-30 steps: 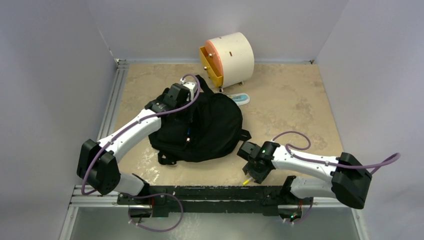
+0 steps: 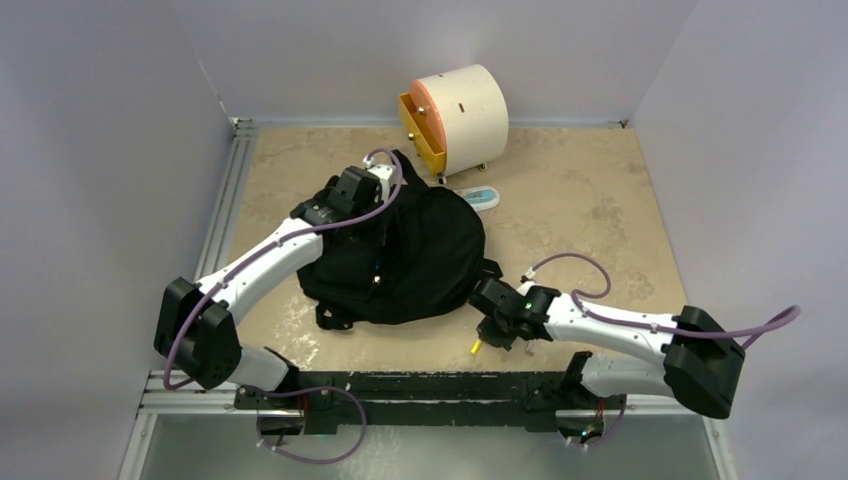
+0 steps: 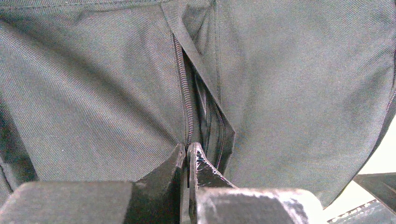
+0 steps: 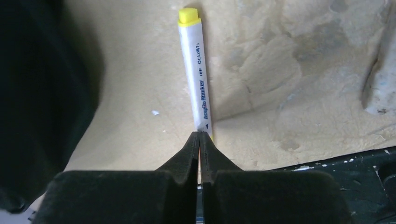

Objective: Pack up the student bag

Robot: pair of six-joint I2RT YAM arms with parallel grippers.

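The black bag (image 2: 430, 260) lies on the left half of the table. In the left wrist view, its zipper (image 3: 186, 91) runs down to my left gripper, shut on the bag's fabric beside the opening; folds converge at the tips. The white-yellow marker (image 4: 196, 74) lies on the table in the right wrist view, one yellow end pointing away. My right gripper is shut with nothing between its fingers. Its tips overlap the marker's near end in view, hiding most of that yellow end. From above, a yellow marker end (image 2: 475, 347) shows beside the right gripper.
A round cabinet (image 2: 470, 115) with a yellow drawer stands at the back. A pale blue-and-white object (image 2: 481, 198) lies beside the bag. The dark table edge (image 4: 336, 163) runs close to the right gripper. The table's right side (image 2: 590, 200) is clear.
My right gripper has gone from open around the marker to shut without it. The gripper missed the marker as its fingers came together, and left it lying on the table. It has turned and shifted toward the bag, and the marker has turned too. The left gripper stays on the bag.
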